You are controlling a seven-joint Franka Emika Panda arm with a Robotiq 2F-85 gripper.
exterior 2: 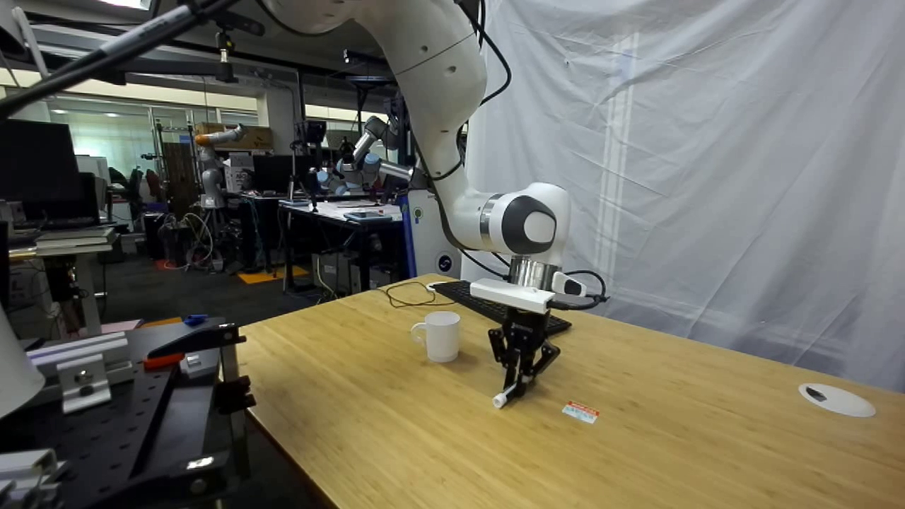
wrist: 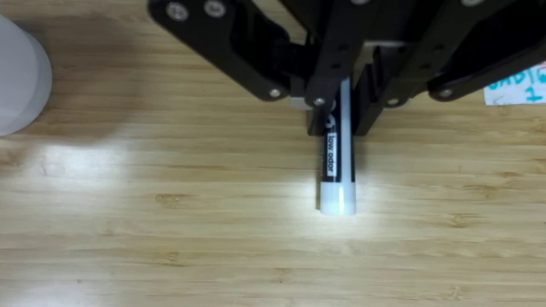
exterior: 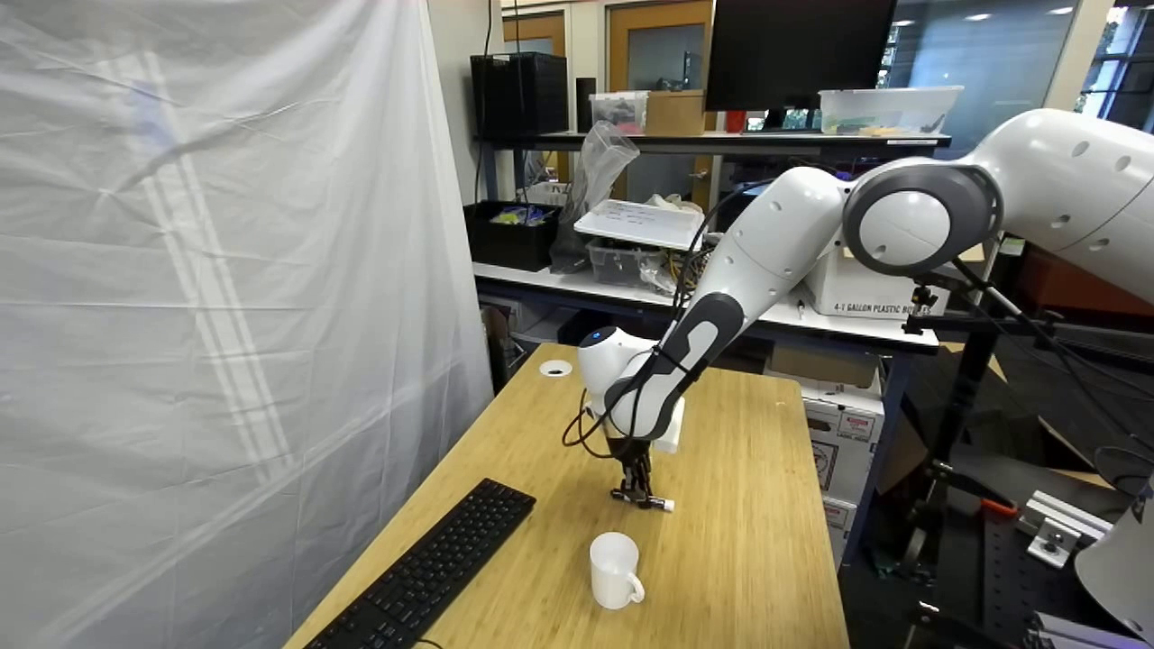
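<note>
A black and white marker (wrist: 339, 153) with "low odor" lettering runs between the fingers in the wrist view, its white end pointing out past them. My gripper is shut on it. In exterior view 1 the gripper (exterior: 639, 489) points down at the tabletop with the marker (exterior: 662, 504) lying level, at or very close to the wood. Exterior view 2 has the marker's white end (exterior 2: 500, 400) sticking out on the near side of the gripper (exterior 2: 514, 392). A white mug (exterior: 614, 570) stands upright, apart from the gripper.
A black keyboard (exterior: 427, 564) lies along the curtain side of the table. Close to the gripper is a small label (exterior 2: 581, 412) on the wood. A round white grommet (exterior 2: 836, 399) sits farther off. The remaining tabletop around is largely clear.
</note>
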